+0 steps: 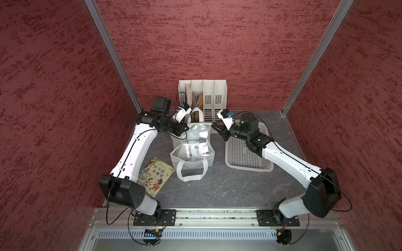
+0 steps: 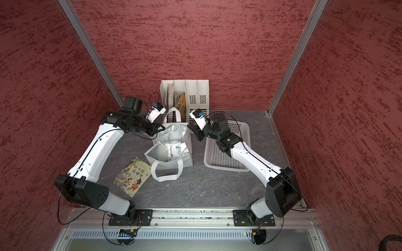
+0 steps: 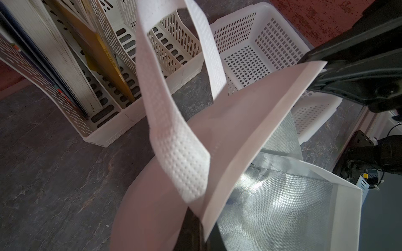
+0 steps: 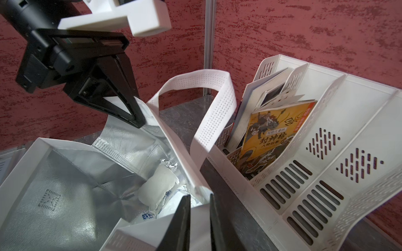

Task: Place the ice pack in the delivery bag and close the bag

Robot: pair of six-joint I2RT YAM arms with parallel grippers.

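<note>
The delivery bag [image 1: 192, 165] stands open on the table, with a silvery lining and white handles. Inside it lies the white ice pack [image 4: 159, 186]; a patch of blue print shows beside it in the right wrist view. My left gripper is shut on the bag's raised back flap, near the base of the handle [image 3: 167, 138]. At the flap's other corner is my right gripper, its fingers apart on either side of the white edge. Whether they touch that edge I cannot tell.
A white file rack [image 1: 215, 98] with several books stands behind the bag. To the right, under my right arm, is an empty white basket [image 1: 249, 161]. A picture book [image 1: 155, 175] lies at the front left. The front middle of the table is clear.
</note>
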